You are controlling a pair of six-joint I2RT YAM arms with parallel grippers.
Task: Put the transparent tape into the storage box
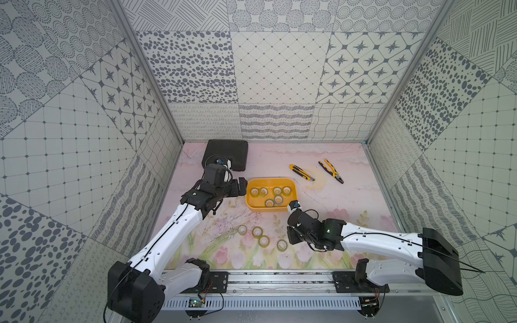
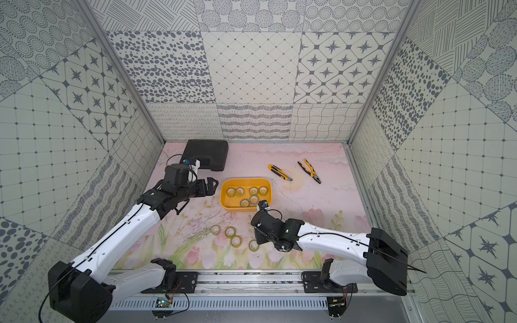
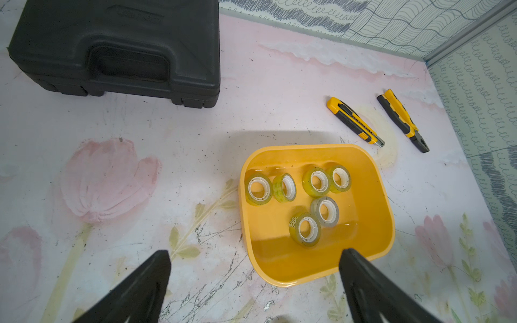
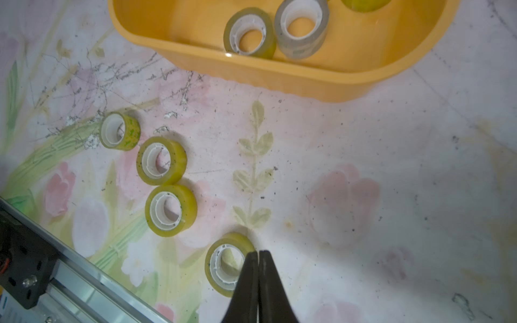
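Observation:
My right gripper is shut with its fingertips together and nothing between them, raised above the table. Just past the fingertips, a yellowish tape roll (image 4: 230,263) lies on the table, partly covered by them in the right wrist view. Three more rolls lie to its left: one tape roll (image 4: 171,210), a second tape roll (image 4: 161,160) against it, and a smaller tape roll (image 4: 119,130). The orange storage box (image 3: 323,263) has several rolls inside, among them a clear tape roll (image 3: 324,211). Over the table left of the box, my left gripper stands open and empty.
Behind the box lie a yellow utility knife (image 3: 355,120) and pliers (image 3: 402,119). A black case (image 3: 134,48) stands at the back left. Bare table extends right of the box. A metal rail (image 4: 80,263) runs along the front edge.

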